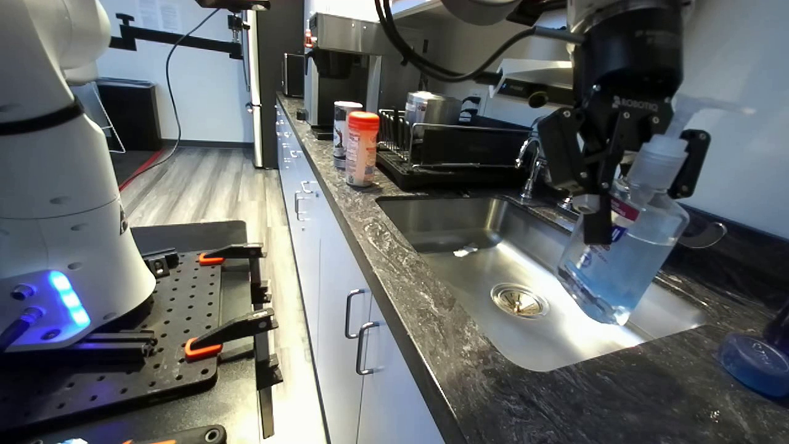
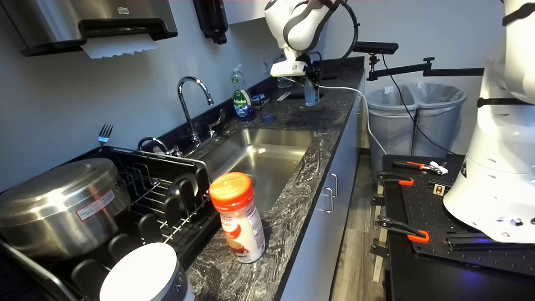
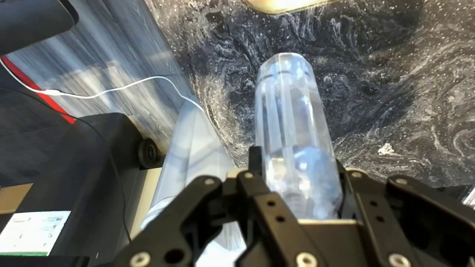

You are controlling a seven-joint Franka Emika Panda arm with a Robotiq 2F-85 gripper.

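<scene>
A clear pump bottle (image 1: 629,255) of pale blue liquid is in my gripper (image 1: 641,193), whose fingers are shut on its upper part. The bottle leans, its base tipped down and to the left in exterior view 1. In the wrist view the bottle (image 3: 291,120) stands out past my gripper, with dark countertop behind it. Exterior view 2 shows the bottle (image 2: 311,94) small and far off, beneath the arm, beyond the sink. Its pump head is hidden in the wrist view.
A steel sink (image 1: 451,285) is set into the dark counter (image 1: 414,311). The faucet (image 2: 185,105) and a dish soap bottle (image 2: 241,98) stand along the wall. A red-capped canister (image 1: 362,148) sits beside the dish rack (image 1: 466,148). Grey bins (image 2: 436,115) stand beyond the counter's end.
</scene>
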